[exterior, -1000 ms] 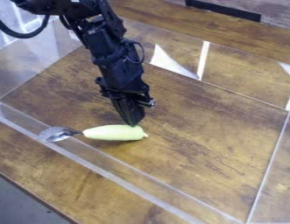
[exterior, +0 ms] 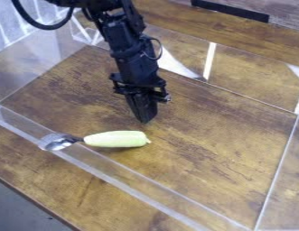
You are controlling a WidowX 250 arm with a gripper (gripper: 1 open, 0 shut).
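A black robot arm reaches down from the top left, its gripper (exterior: 144,110) hanging above the wooden surface, just behind a pale yellow-green corn-like object (exterior: 117,139). A metal spoon (exterior: 58,142) lies at that object's left end, partly touching or under it. I cannot tell whether the gripper is open or shut.
Clear plastic walls border the wooden work surface (exterior: 206,153) on several sides. The right and middle of the surface are free. A dark bar sits at the top right edge, and white triangular patches show along the back.
The gripper has risen slightly and moved back, away from the pale object. The pale object and spoon look unmoved.
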